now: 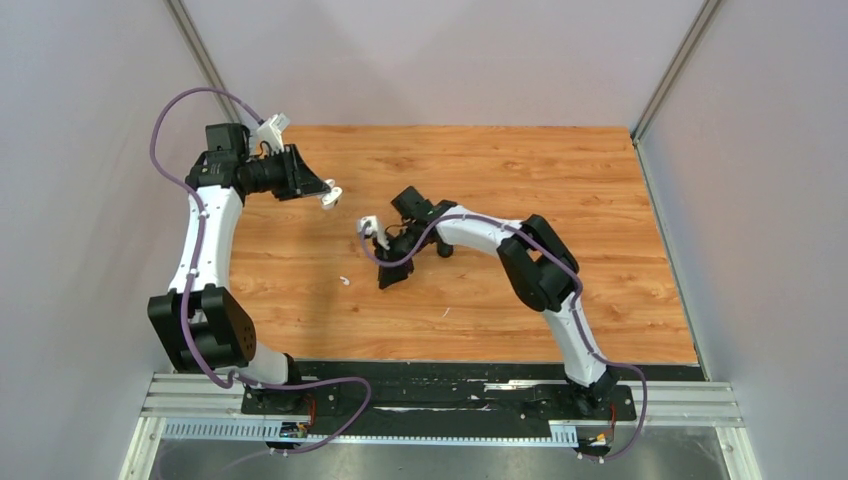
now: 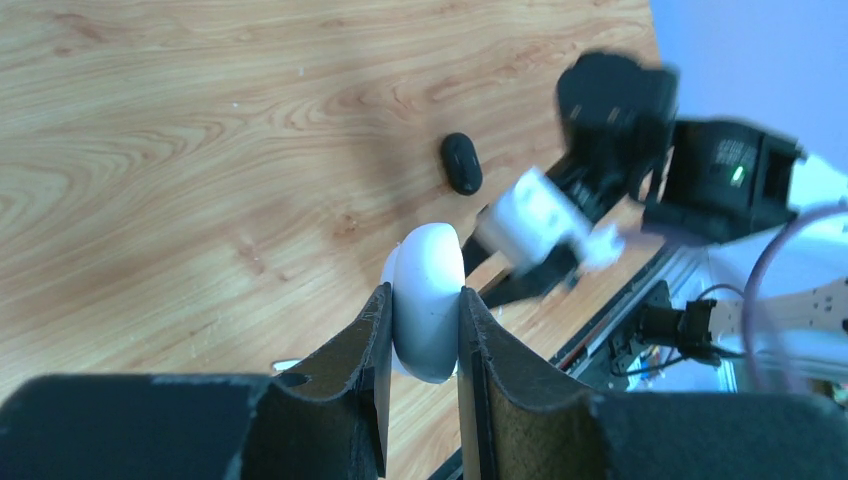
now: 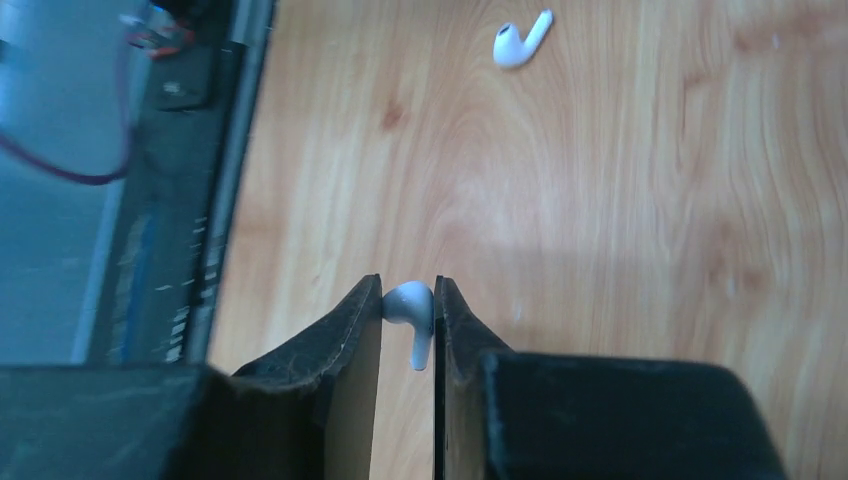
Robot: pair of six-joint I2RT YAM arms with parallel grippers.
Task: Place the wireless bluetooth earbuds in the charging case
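Observation:
The white charging case [image 2: 428, 300] is held between the fingers of my left gripper [image 1: 325, 191], high at the table's back left. My right gripper is shut on a white earbud [image 3: 408, 310], stem hanging down, low over the middle of the table. A second white earbud [image 3: 516, 44] lies on the wood, left of my right gripper in the top view [image 1: 344, 281]. The right arm is blurred in the left wrist view.
A small black oblong object [image 2: 460, 163] lies just in front of the right arm. The wooden table [image 1: 520, 170] is clear at the back and right. Walls surround the table's sides and back.

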